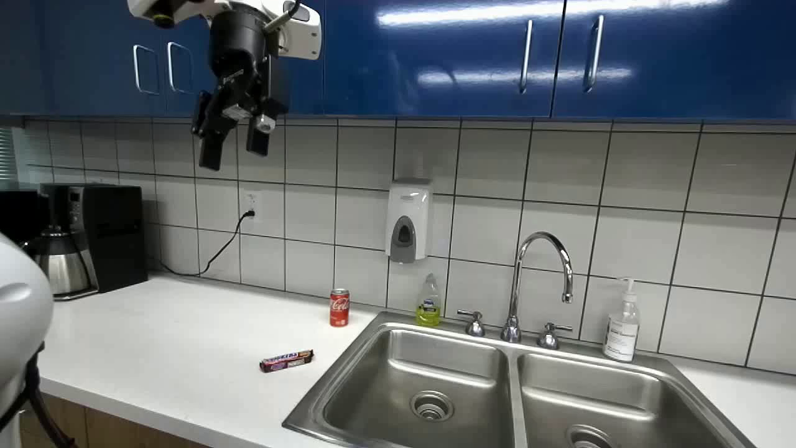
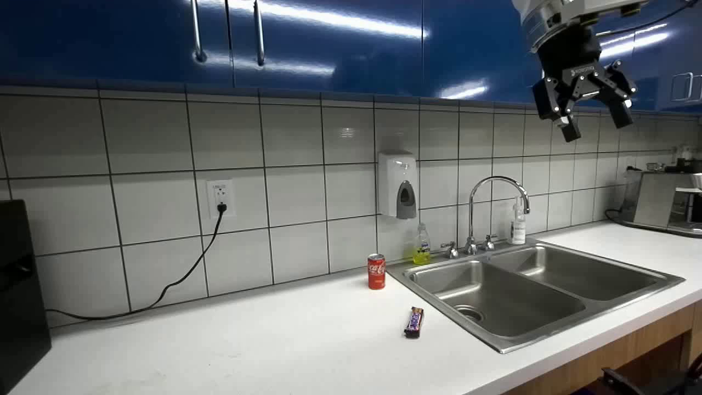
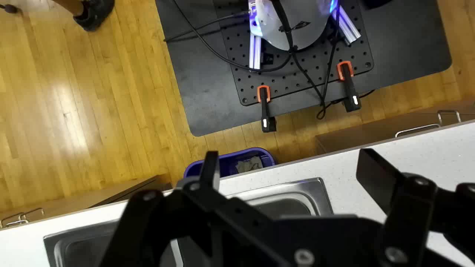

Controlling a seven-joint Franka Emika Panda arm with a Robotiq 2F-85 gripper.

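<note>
High above the counter and sink, my gripper (image 1: 235, 153) hangs open with nothing between its fingers; the second exterior view shows the same gripper (image 2: 597, 131) well clear of every surface. On the white counter a red soda can (image 1: 339, 307) stands upright near the wall, left of the sink. A wrapped candy bar (image 1: 286, 361) lies flat in front of the can, apart from it; the second exterior view has this bar (image 2: 414, 322) close to the sink's left rim. Neither the can nor the bar shows in the wrist view.
A double steel sink (image 1: 515, 373) has a tall curved faucet (image 1: 515, 298). Behind it stand a dish soap bottle (image 1: 429, 302) and a pump bottle (image 1: 622, 328). Blue cabinets (image 1: 448, 60) hang overhead. A coffee maker (image 1: 112, 235) stands far left; the counter between is clear.
</note>
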